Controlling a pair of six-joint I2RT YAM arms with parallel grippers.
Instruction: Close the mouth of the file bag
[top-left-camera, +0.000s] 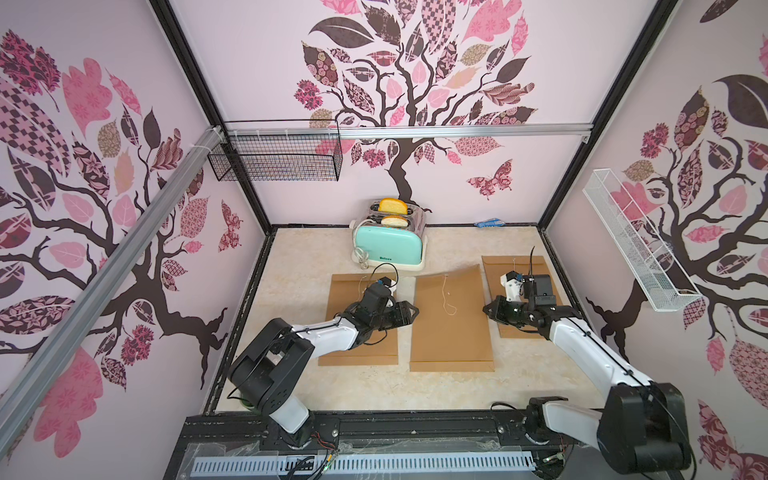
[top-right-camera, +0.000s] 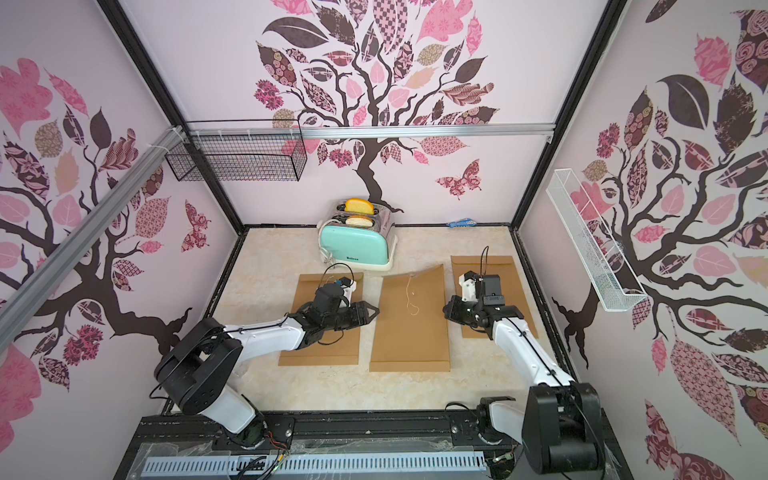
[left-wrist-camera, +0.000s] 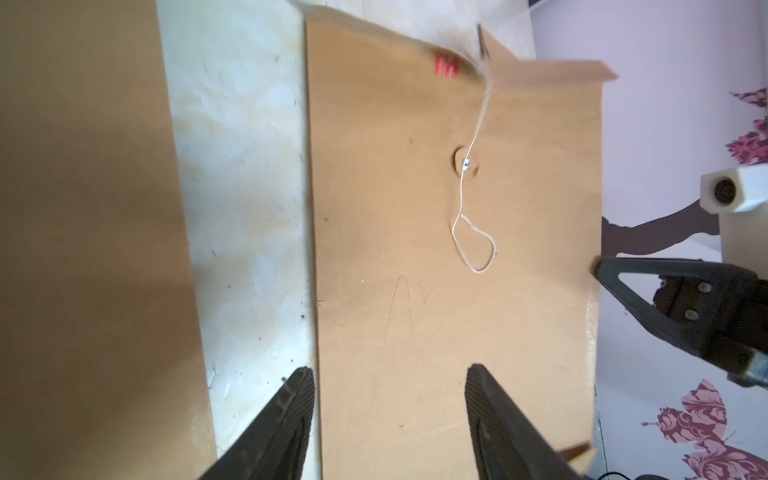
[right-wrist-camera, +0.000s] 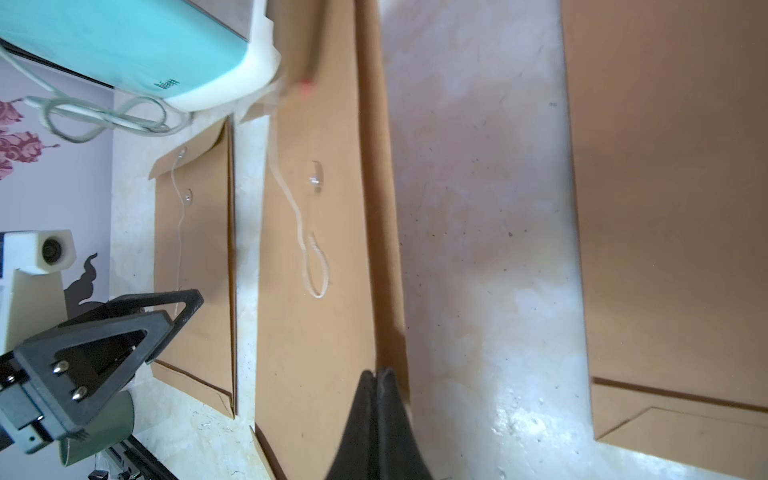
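Observation:
The middle brown file bag (top-left-camera: 449, 320) lies between my two grippers, its right side raised and tilted off the table. A white string (left-wrist-camera: 461, 209) hangs from its far end over a round button (left-wrist-camera: 465, 163). At that end the flap (left-wrist-camera: 552, 76) stands up and is blurred; the mouth itself is not clear. My left gripper is open over the bag's left edge, nothing between its fingers. The right gripper has its fingertips together on the bag's right edge, pinching the thin paper.
Other brown bags lie to the left (top-left-camera: 340, 336) and right (top-left-camera: 500, 268). A turquoise toaster (top-left-camera: 389, 242) stands close behind the middle bag. Bare table (top-left-camera: 448, 392) shows in front.

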